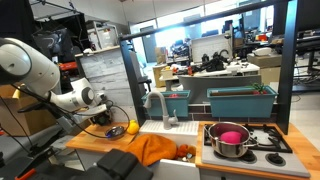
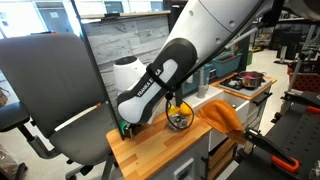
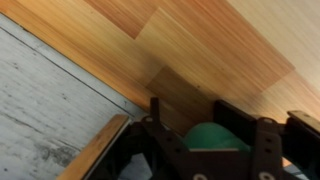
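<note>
In the wrist view, the fingers of my gripper reach in from the bottom edge over a wooden surface. A rounded green object (image 3: 212,138) shows between them, partly hidden by dark gripper parts; whether the fingers press on it is unclear. Exterior view 2 has the gripper (image 2: 126,134) low at the left end of the wooden counter (image 2: 165,150), with a bit of green (image 2: 124,128) beside it. From exterior view 1, the gripper (image 1: 101,116) is small and its fingers cannot be made out.
Right of the gripper are a metal bowl (image 1: 115,132), a yellow object (image 1: 215,130) and an orange cloth (image 1: 152,149). A faucet (image 1: 160,108) stands behind. Farther right, a pot (image 1: 231,144) holds something pink. Grey panels (image 2: 55,75) rise close behind the gripper.
</note>
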